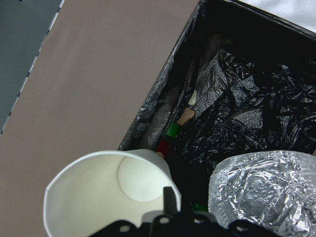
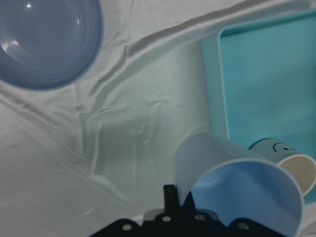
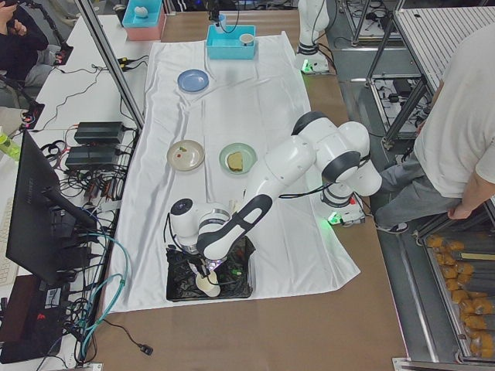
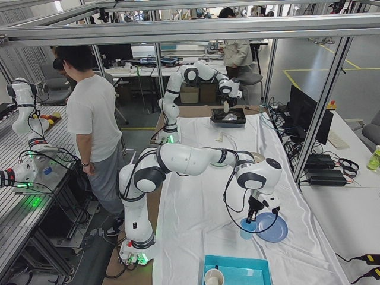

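Note:
In the left wrist view a cream cup point(image 1: 81, 192) sits in my left gripper, which is shut on it over the near-left edge of a black bag-lined bin point(image 1: 266, 98). A crumpled foil piece point(image 1: 256, 192) and small scraps lie inside. In the right wrist view my right gripper is shut on a light blue cup point(image 2: 197, 158), held at the edge of a turquoise tray point(image 2: 256, 79) that holds a white cup point(image 2: 298, 173). A blue plate point(image 2: 44, 34) lies beside the tray.
A beige plate point(image 3: 186, 154) and a green plate with a yellow item point(image 3: 228, 168) lie mid-cloth. A monitor and cables line the left side; a person stands at the right.

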